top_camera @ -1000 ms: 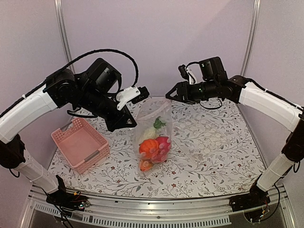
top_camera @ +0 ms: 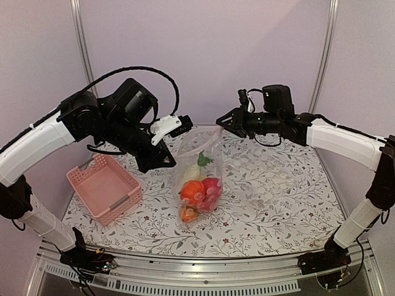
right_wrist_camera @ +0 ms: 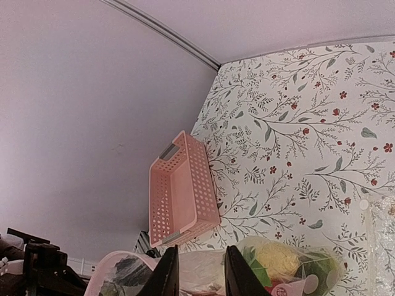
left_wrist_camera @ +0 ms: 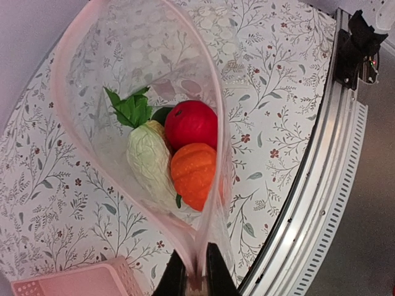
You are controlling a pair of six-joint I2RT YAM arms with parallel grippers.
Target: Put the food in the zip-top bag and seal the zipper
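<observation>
The clear zip top bag (top_camera: 199,139) hangs with its pink-rimmed mouth wide. Inside rest an orange pumpkin-like vegetable (left_wrist_camera: 195,176), a red one (left_wrist_camera: 192,126), a pale cabbage (left_wrist_camera: 148,159) and green leaves (left_wrist_camera: 132,108). One end of the bag's rim is pinched by my left gripper, which is shut on it. At the far right corner of the mouth, my right gripper (top_camera: 220,125) has its fingers apart. In the right wrist view, bag film shows behind and below the gap of the right gripper; whether any film lies between its fingers is unclear.
An empty pink basket (top_camera: 103,188) stands on the left of the flowered tabletop. Another flat clear bag or sheet (top_camera: 265,182) lies to the right of the food. The front right of the table is free.
Over the last second my right arm has lowered and levelled slightly at the bag's right corner. The left arm has barely shifted, and the food stays inside the bag.
</observation>
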